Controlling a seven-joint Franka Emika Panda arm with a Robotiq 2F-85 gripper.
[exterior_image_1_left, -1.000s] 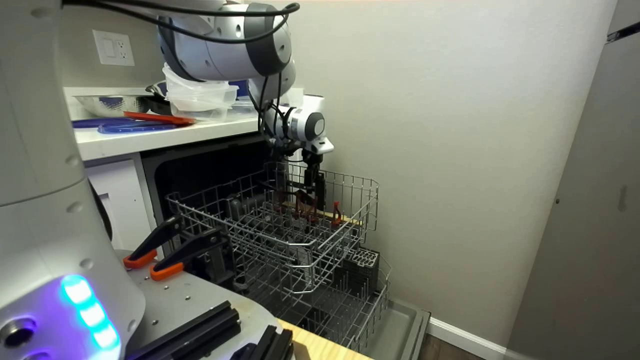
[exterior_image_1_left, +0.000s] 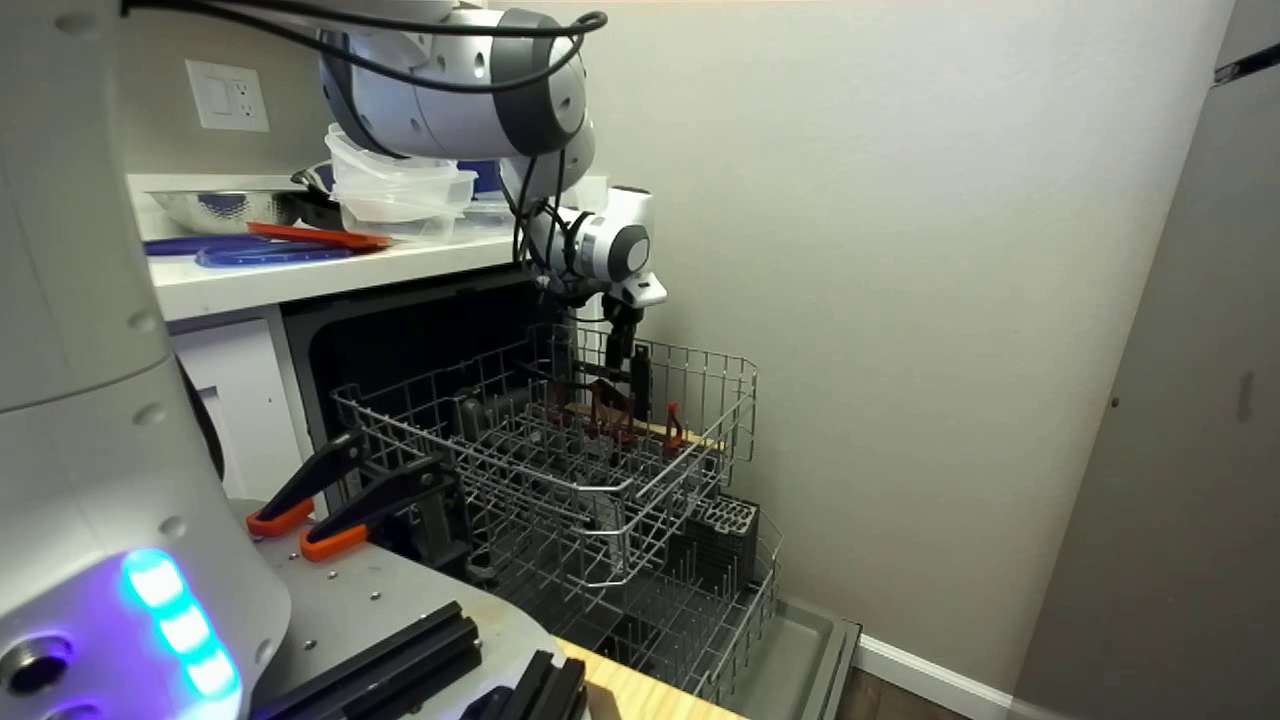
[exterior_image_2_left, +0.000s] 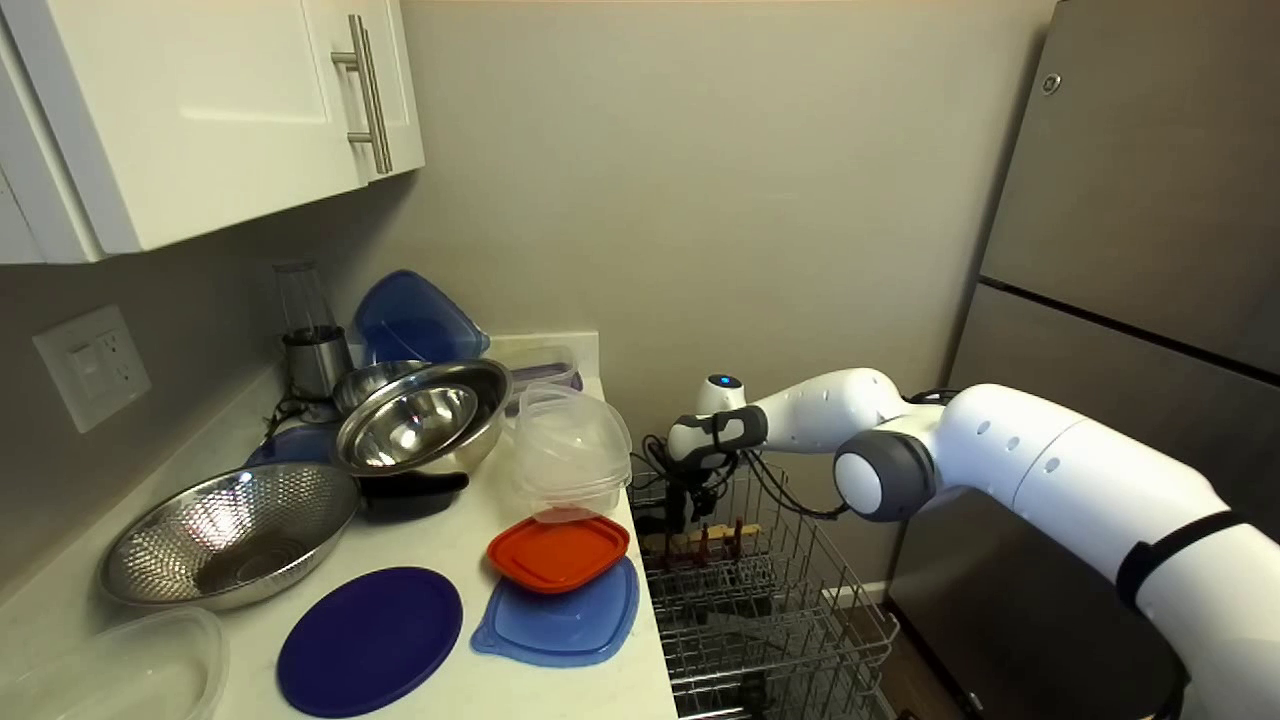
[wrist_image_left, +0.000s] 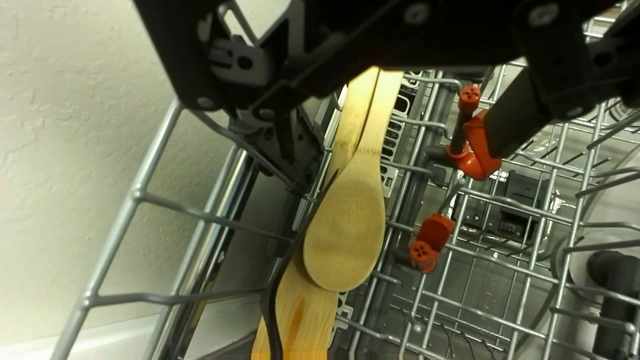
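Note:
My gripper is open, fingers spread wide with nothing between them. In the wrist view, a wooden spoon (wrist_image_left: 345, 231) lies below it, bowl toward the bottom of the view and handle running up between the fingers. Another wooden utensil (wrist_image_left: 303, 309) lies under and beside the spoon, with a thin dark edge along its left. They rest along the wall side of the upper dishwasher rack (exterior_image_1_left: 528, 450). From exterior view 1, the gripper (exterior_image_1_left: 630, 360) reaches down into that rack near its far side. The gripper partly hides the upper handles.
Red-orange clips (wrist_image_left: 435, 231) stand on the rack's tines beside the spoon, one close to a finger. The rack's wire side (wrist_image_left: 138, 195) and the wall (wrist_image_left: 72, 132) lie close on the other side. Bowls, lids and clear containers (exterior_image_2_left: 570, 444) crowd the counter.
My arm and gripper have shifted up very slightly over the rack. The utensils and the rack look unmoved.

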